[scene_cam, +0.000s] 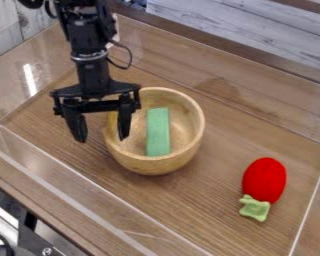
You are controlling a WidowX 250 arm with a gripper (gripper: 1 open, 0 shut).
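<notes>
My black gripper (99,122) is open at the left rim of a light wooden bowl (183,150), its fingers pointing down, one outside the bowl and the other near or over its left wall. A green block (159,132) lies inside the bowl. I cannot tell whether the fingers touch the rim.
A red object with a green top (264,180), like a toy strawberry, lies at the right front of the wooden table (149,210). The back and right middle of the table are clear.
</notes>
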